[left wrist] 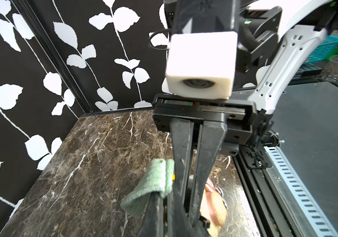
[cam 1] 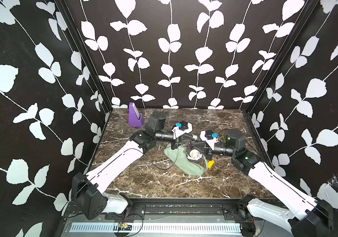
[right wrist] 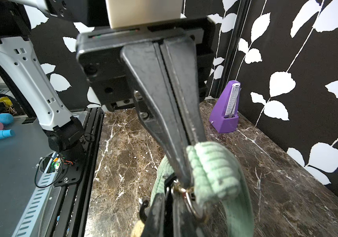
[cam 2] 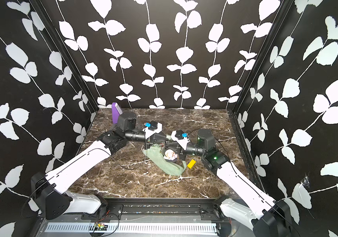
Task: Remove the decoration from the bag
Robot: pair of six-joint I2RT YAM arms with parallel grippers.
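Observation:
A green cloth bag (cam 1: 182, 162) lies mid-table with a small plush decoration (cam 1: 195, 154) at its upper part, peach and pink in the left wrist view. My two grippers meet over it: left gripper (cam 1: 186, 138) and right gripper (cam 1: 196, 145). In the right wrist view a green corduroy strap (right wrist: 216, 169) and a metal clasp (right wrist: 188, 199) sit at the fingertips, where my right gripper is shut on the clasp area. My left gripper looks shut; the two sets of fingers overlap, so what lies between the tips is partly hidden.
A purple metronome (cam 1: 135, 116) stands at the back left. A yellow block (cam 1: 210, 164) lies right of the bag. The left and front parts of the table are otherwise clear.

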